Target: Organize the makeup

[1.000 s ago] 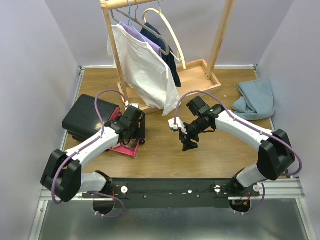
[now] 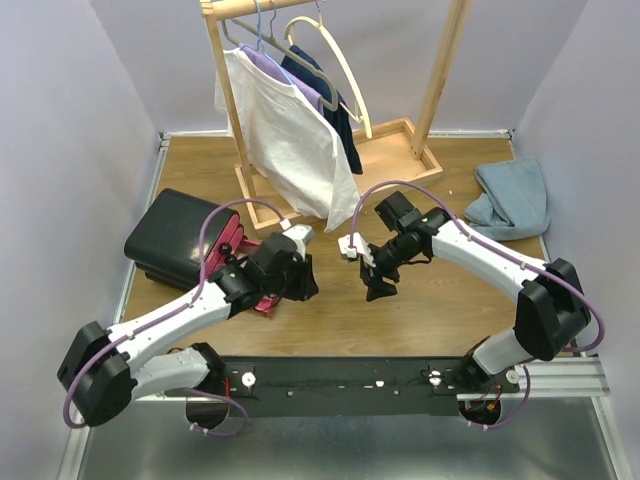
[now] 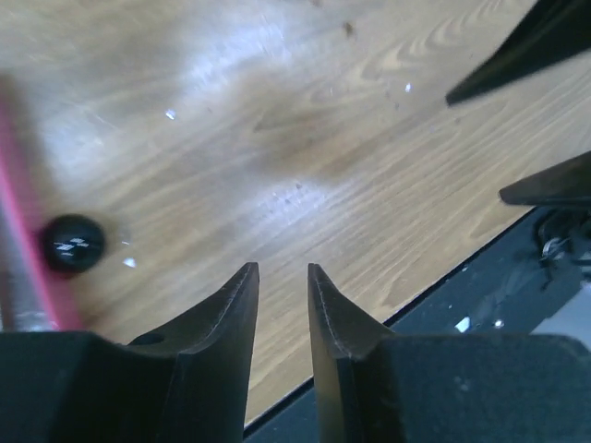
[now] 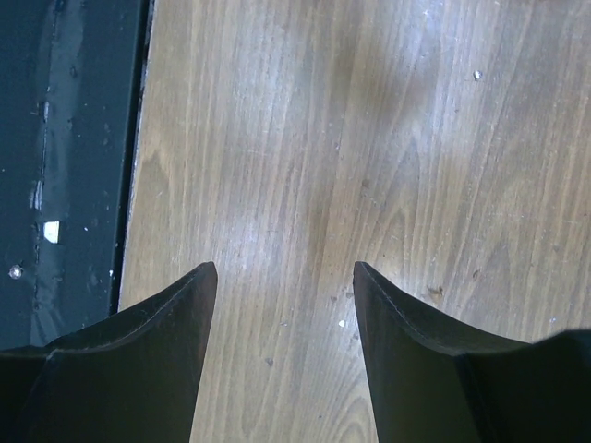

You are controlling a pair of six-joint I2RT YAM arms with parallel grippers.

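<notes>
A black makeup case (image 2: 172, 228) with pink trays (image 2: 262, 302) sits at the left of the table. In the left wrist view a pink tray edge (image 3: 51, 295) runs beside a small round black item (image 3: 73, 242) on the wood. My left gripper (image 2: 306, 290) hangs over the middle, right of the tray; whether anything is between its fingers cannot be seen. My right gripper (image 2: 380, 288) is at center right, its fingers apart over bare wood, nothing between them.
A wooden clothes rack (image 2: 437, 65) with hanging garments stands at the back. A folded grey-blue cloth (image 2: 505, 195) lies at the right. The front middle of the table (image 2: 350, 330) is clear, bordered by a dark front edge.
My left gripper has moved right and toward the front, away from the makeup case and toward the table's middle. The right arm looks unchanged.
</notes>
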